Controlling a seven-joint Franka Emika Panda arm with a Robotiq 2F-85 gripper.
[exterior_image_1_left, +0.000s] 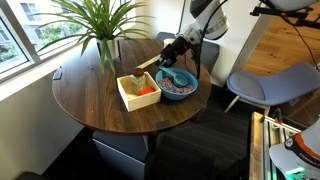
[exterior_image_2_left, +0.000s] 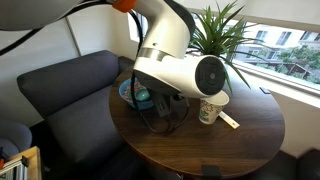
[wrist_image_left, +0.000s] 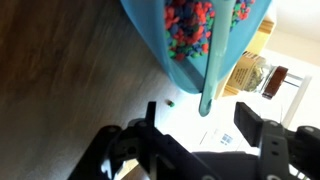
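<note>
A blue bowl (exterior_image_1_left: 180, 92) filled with small red and blue pieces stands on the round wooden table. Out over its rim reaches the teal handle of a utensil (wrist_image_left: 207, 80), its far part resting in the bowl. In the wrist view my gripper has its fingers spread, one on each side of the handle's end, with visible gaps to both. Seen from outside, the gripper (exterior_image_1_left: 176, 60) hangs low over the bowl's back edge. The arm covers much of the bowl (exterior_image_2_left: 140, 98) in the second exterior view.
Left of the bowl is a pale box (exterior_image_1_left: 137, 98) holding a jar and orange items. A patterned paper cup (exterior_image_2_left: 212, 108) and a potted plant (exterior_image_1_left: 105, 25) stand on the table too. The table's front left (exterior_image_1_left: 85, 95) is bare. A grey chair (exterior_image_1_left: 262, 88) sits beyond.
</note>
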